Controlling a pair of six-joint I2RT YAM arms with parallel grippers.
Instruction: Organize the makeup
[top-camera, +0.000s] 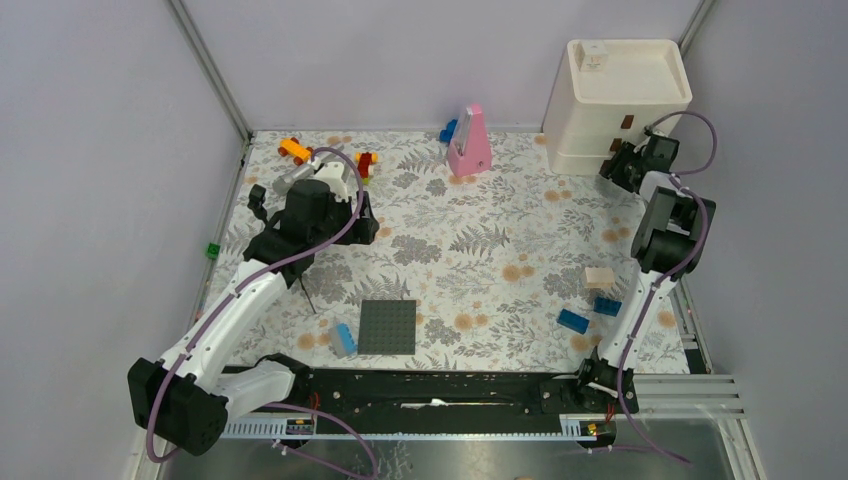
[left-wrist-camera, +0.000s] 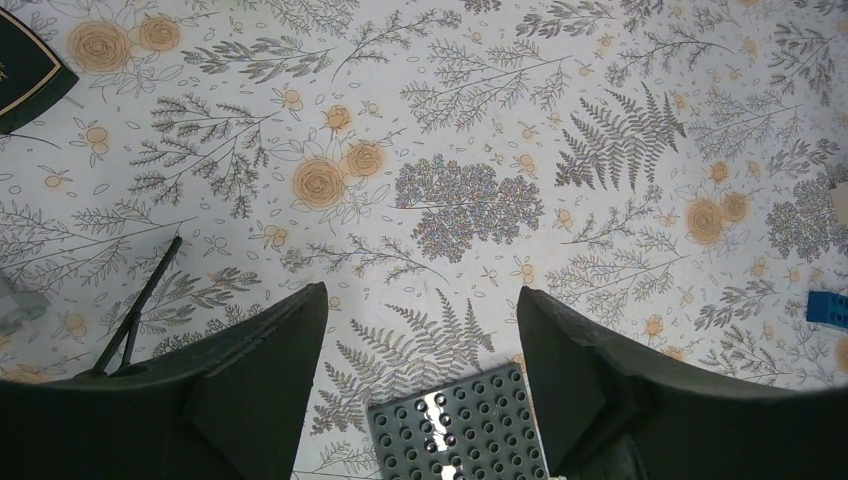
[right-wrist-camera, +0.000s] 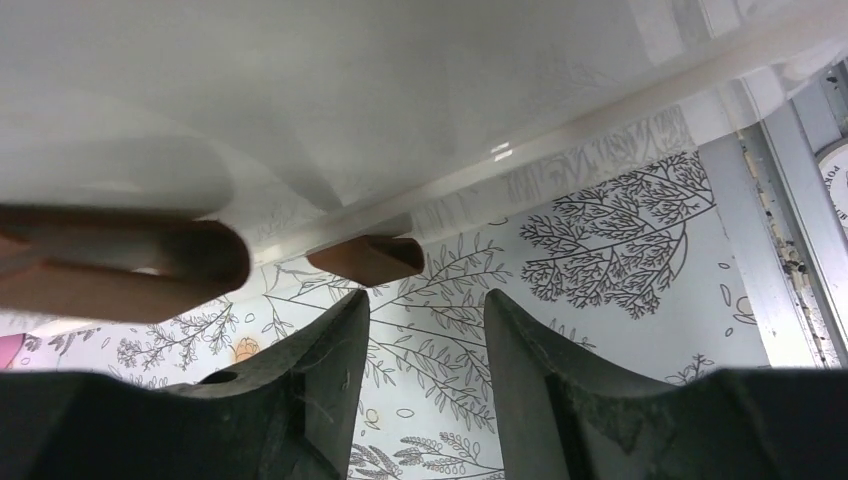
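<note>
A white three-drawer cabinet (top-camera: 585, 115) with brown pull handles stands at the back right. My right gripper is open at its front, with a brown drawer handle (right-wrist-camera: 365, 258) just above and beyond the fingertips and another handle (right-wrist-camera: 130, 270) closer to the camera at upper left; nothing is between the fingers. My left gripper hangs open and empty over the floral mat, above a grey-green baseplate (left-wrist-camera: 455, 430). No item that is clearly makeup can be made out.
A pink upright object (top-camera: 470, 145) stands at the back centre, toy pieces (top-camera: 295, 150) at the back left. Blue bricks (top-camera: 572, 321) and a beige block (top-camera: 598, 277) lie at the front right. The mat's middle is clear.
</note>
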